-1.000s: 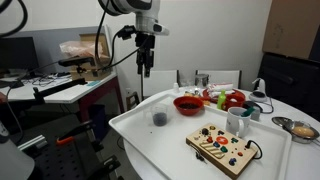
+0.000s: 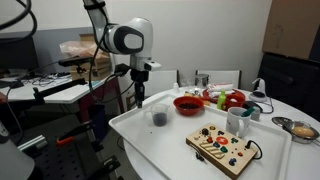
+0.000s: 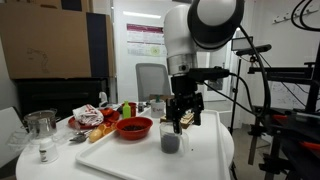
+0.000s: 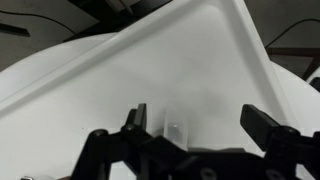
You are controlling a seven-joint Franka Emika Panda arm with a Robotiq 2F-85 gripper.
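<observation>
My gripper point(image 2: 139, 98) hangs low over the near-left corner of the white tray point(image 2: 175, 150). Its fingers stand apart with nothing held between them, so it is open. Close to it on the tray is a clear cup point(image 2: 159, 116) with dark contents, also visible as a cup point(image 3: 170, 144) below and beside the gripper point(image 3: 186, 122) in exterior view 2. In the wrist view, a small translucent thing point(image 4: 176, 127) shows in the gap of the gripper, beyond the palm; whether it is another cup is unclear.
A red bowl point(image 2: 187, 105) stands farther back on the tray. A wooden board with colored pieces point(image 2: 222, 150) and a white mug point(image 2: 238, 122) lie to the right. Several items crowd the far table, including a metal pan point(image 2: 300, 130). Between cup and board the tray is bare.
The arm has come down from well above the tray to just over its corner. The cup, bowl, board and mug have stayed where they were.
</observation>
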